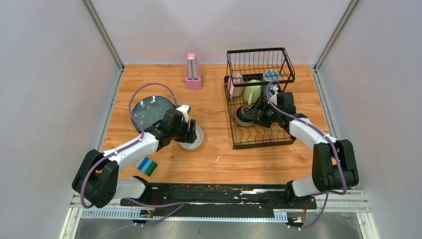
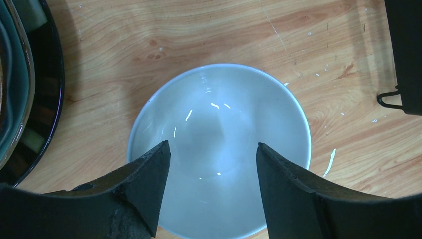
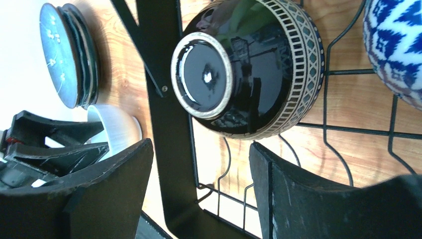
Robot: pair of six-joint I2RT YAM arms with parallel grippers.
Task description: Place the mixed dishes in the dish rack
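Note:
A white bowl (image 2: 219,119) lies on the table, with my left gripper (image 1: 190,130) over it, fingers apart and nothing gripped. A dark patterned bowl (image 3: 249,69) sits upside down in the black rack (image 1: 263,146), its base facing up. My right gripper is just beside that bowl, fingers apart, nothing between them but rack wires. A blue-and-white piece (image 3: 393,45) stands near it. Mugs, pink (image 1: 235,84) and green (image 1: 251,94), are in the rack's back part.
Stacked dark plates (image 1: 148,108) lie left of the white bowl. A pink object (image 1: 194,77) stands at the back; a blue-green block (image 1: 146,166) lies at the front left. The middle front of the table is clear.

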